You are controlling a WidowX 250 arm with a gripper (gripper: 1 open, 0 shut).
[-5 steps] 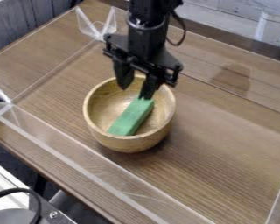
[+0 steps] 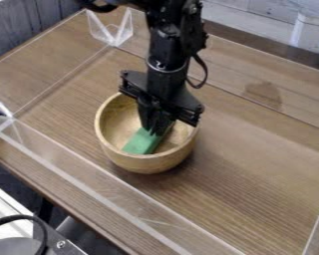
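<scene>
The black gripper (image 2: 155,118) reaches down into a wooden bowl (image 2: 123,154) near the middle of the table. Its fingers are low over a green block (image 2: 144,141) lying in the bowl, covering the block's upper end. Whether anything is between the fingertips is hidden.
The wooden table (image 2: 255,179) is clear to the right and left of the bowl. A clear V-shaped object (image 2: 112,30) is at the back left. Dark cables and a white fixture (image 2: 9,239) sit off the near left edge.
The gripper has come down from above the bowl into it, over the green block, hiding more of it.
</scene>
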